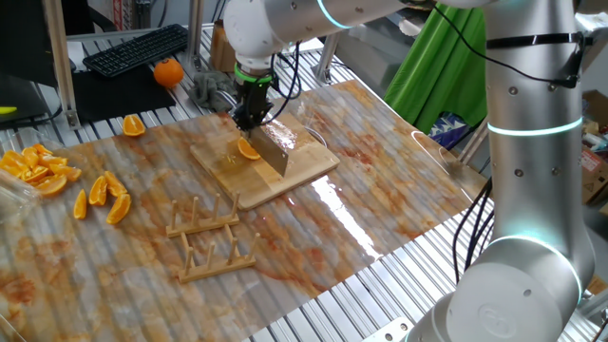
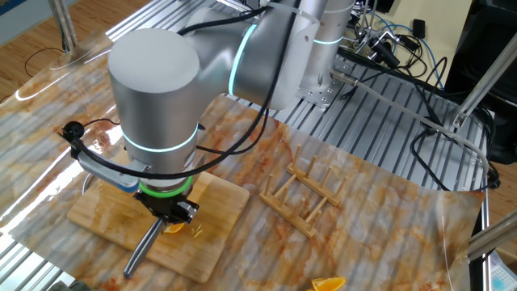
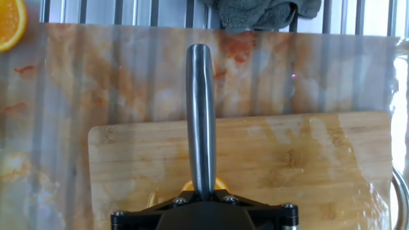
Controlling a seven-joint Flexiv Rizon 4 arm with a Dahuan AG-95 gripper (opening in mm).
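My gripper (image 1: 249, 118) is shut on a knife, whose broad steel blade (image 1: 275, 152) hangs edge down over the wooden cutting board (image 1: 309, 165). In the wrist view the knife's metal handle (image 3: 201, 115) sticks out from between the fingers; the fingertips themselves are hidden there. An orange piece (image 1: 248, 149) lies on the board right beside the blade, and only a sliver of that orange piece (image 3: 220, 184) shows behind the gripper in the wrist view. Whether the blade touches the orange or the board, I cannot tell.
A wooden peg rack (image 1: 211, 237) stands in front of the board. Cut wedges (image 1: 118, 209) and a pile of orange pieces (image 1: 38, 171) lie to the left. Behind are a single wedge (image 1: 133, 125), a whole orange (image 1: 168, 73) and a grey cloth (image 3: 265, 13). Right of the board is clear.
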